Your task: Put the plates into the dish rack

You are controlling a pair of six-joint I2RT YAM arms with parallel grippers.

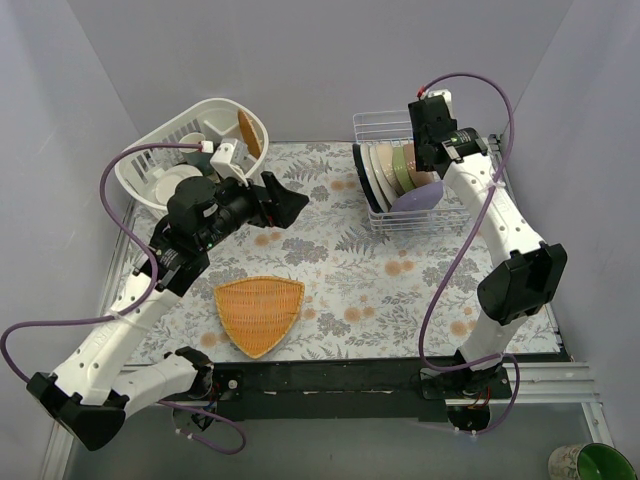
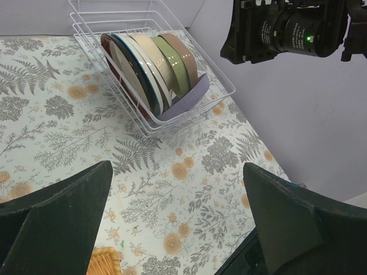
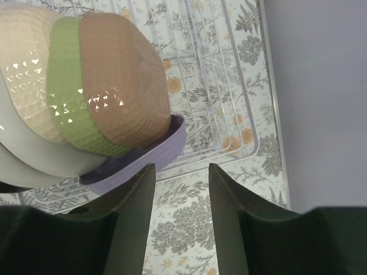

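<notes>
Several plates lean side by side in the white wire dish rack: a dark one, pale ones, a green plate, a brown plate and a low purple plate. The purple one lies tilted under the brown and green edges. Above the rack's right part, my right gripper hangs open, nothing between its fingers. My left gripper is open and empty over the table, left of the rack.
In the back left corner stands a white basket holding dishes and a brown item. An orange woven mat lies on the floral tablecloth. The rack's right side is empty. A green cup sits at the bottom right corner.
</notes>
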